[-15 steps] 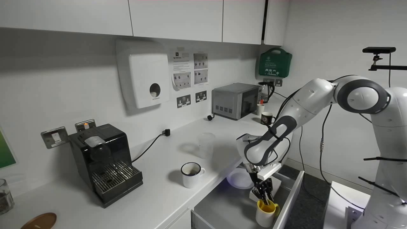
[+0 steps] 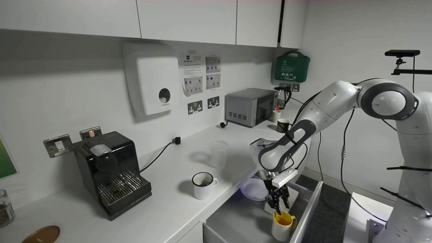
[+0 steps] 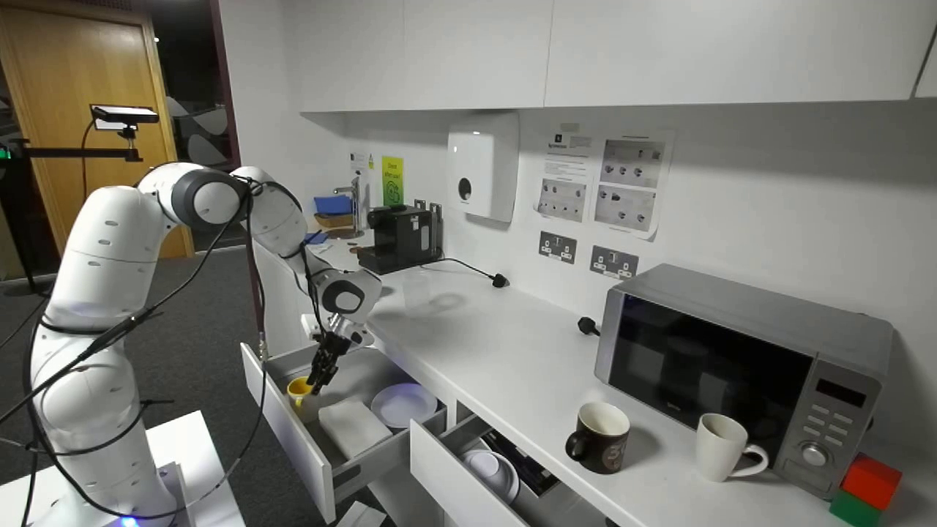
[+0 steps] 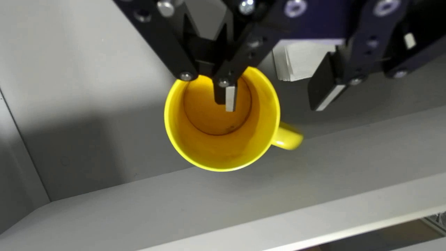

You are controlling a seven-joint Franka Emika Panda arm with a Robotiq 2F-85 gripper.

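Observation:
A mug, white outside and yellow inside [image 4: 225, 154], stands upright in the open drawer; in exterior view 1 the same mug [image 2: 280, 228] is close to the drawer's front panel. My gripper is open over it, fingers spread wide. Seen from the wrist, one fingertip [image 4: 230, 99] overlaps the mug's opening, while the other fingertip [image 4: 330, 97] lies outside the rim, past the yellow handle [image 4: 287, 137]. Nothing is between the fingers except the near wall of the mug in line of sight; whether they touch it cannot be told.
Beside the mug the drawer holds a stack of white paper towels [image 3: 353, 427] and a pale purple plate [image 3: 404, 405]. The drawer's front panel [image 2: 308, 210] rises close to the mug. On the counter stands a white mug with a dark rim [image 2: 203, 185]. A second drawer [image 3: 461, 479] is also open.
The gripper's fingers have spread apart. The gripper has risen slightly from the mug, and the mug has stayed in the same place.

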